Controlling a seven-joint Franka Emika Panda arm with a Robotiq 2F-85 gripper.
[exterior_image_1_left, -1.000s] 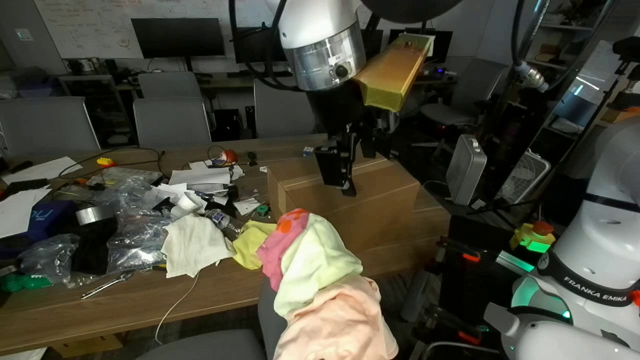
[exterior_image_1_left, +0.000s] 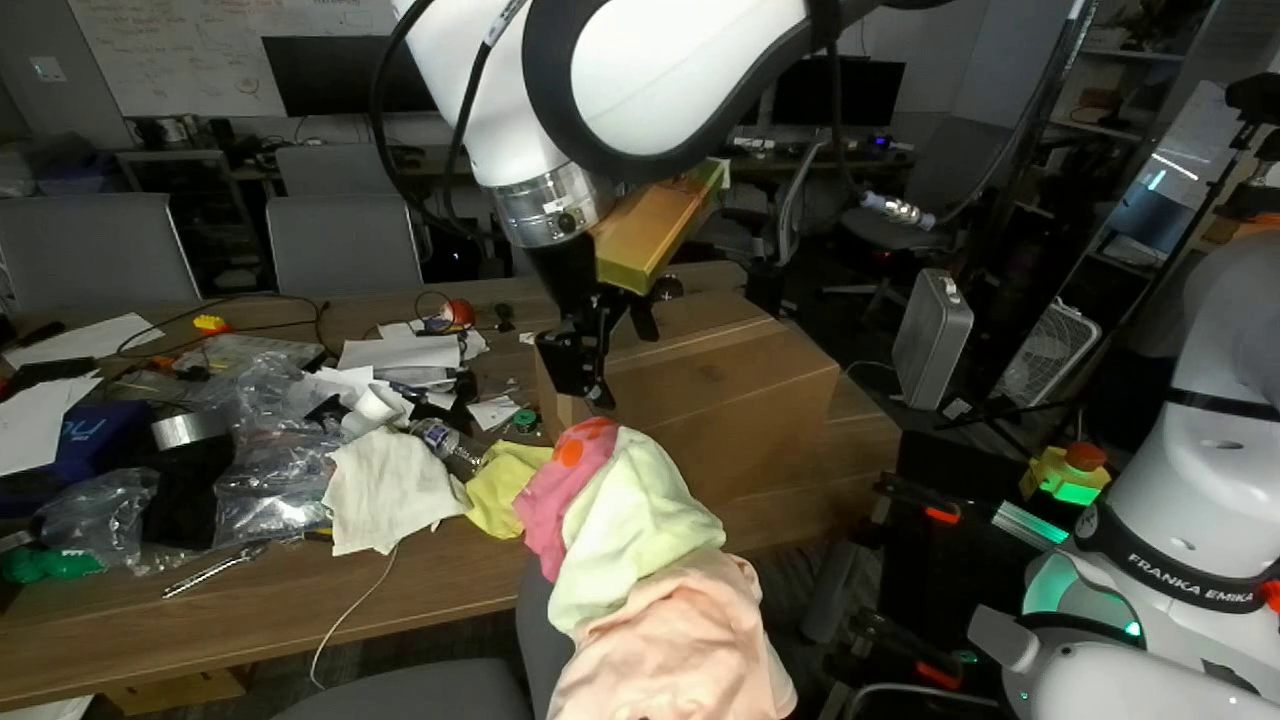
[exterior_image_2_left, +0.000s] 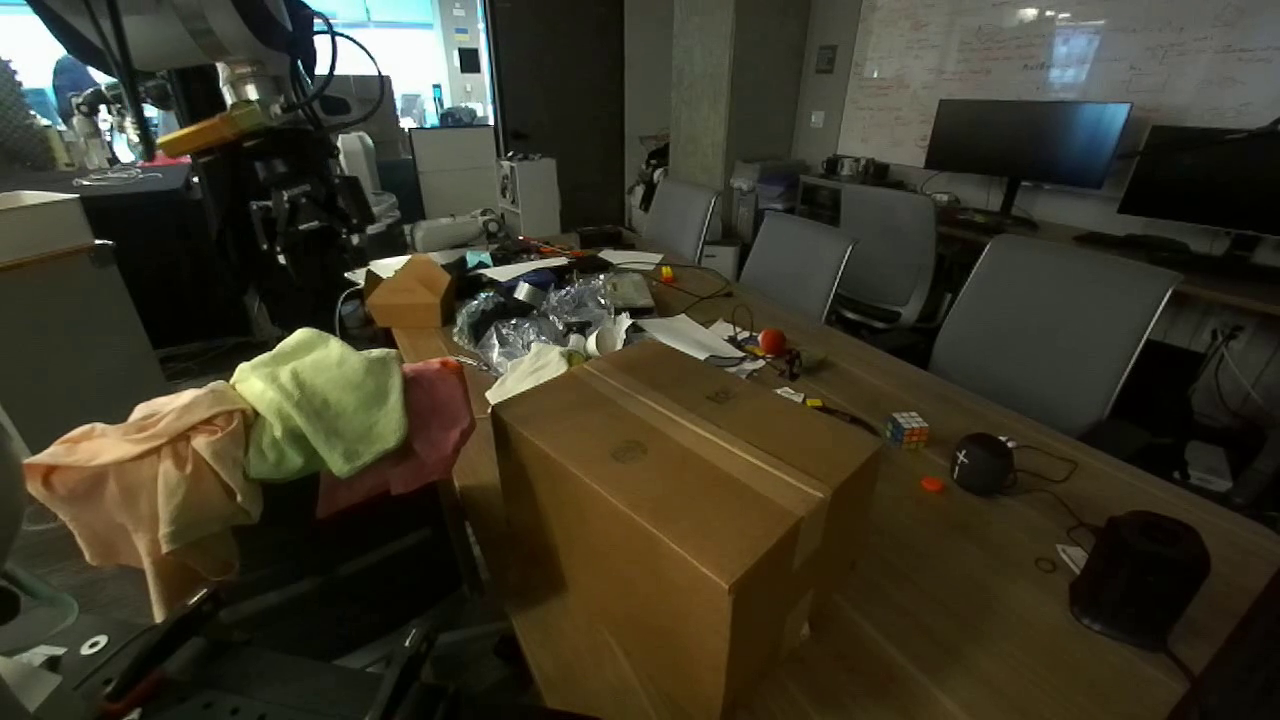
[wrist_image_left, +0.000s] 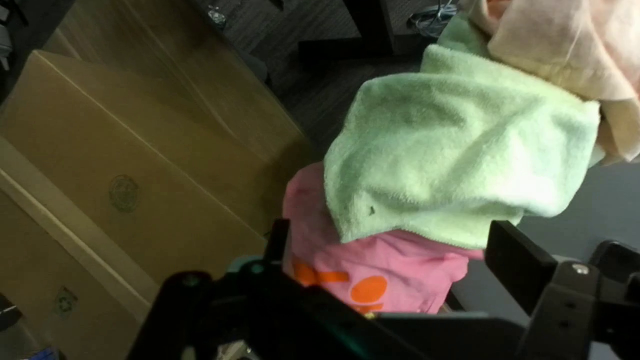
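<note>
Draped over a chair back are three cloths: a pink one with orange spots (exterior_image_1_left: 553, 502), a pale green one (exterior_image_1_left: 633, 504) and a peach one (exterior_image_1_left: 686, 630). My gripper (exterior_image_1_left: 609, 366) hangs above them, its fingers apart and empty. From the wrist, the green cloth (wrist_image_left: 459, 156) fills the middle, overlapping the pink cloth (wrist_image_left: 360, 273), part of which shows between the open fingers. The peach cloth (wrist_image_left: 570, 48) lies at the upper right. In the second exterior view the gripper (exterior_image_2_left: 312, 240) is above the green cloth (exterior_image_2_left: 324, 402), clear of it.
A large cardboard box (exterior_image_1_left: 720, 408) stands on the table beside the cloths. White (exterior_image_1_left: 396, 490) and yellow (exterior_image_1_left: 504, 486) cloths lie at the table's front edge, near plastic bags (exterior_image_1_left: 270, 444) and clutter. The base of my own arm (exterior_image_1_left: 1182, 480) stands at the right.
In exterior view 1 my arm and gripper have shifted left, from in front of the box to near the pink cloth. The cloths and box look unmoved.
</note>
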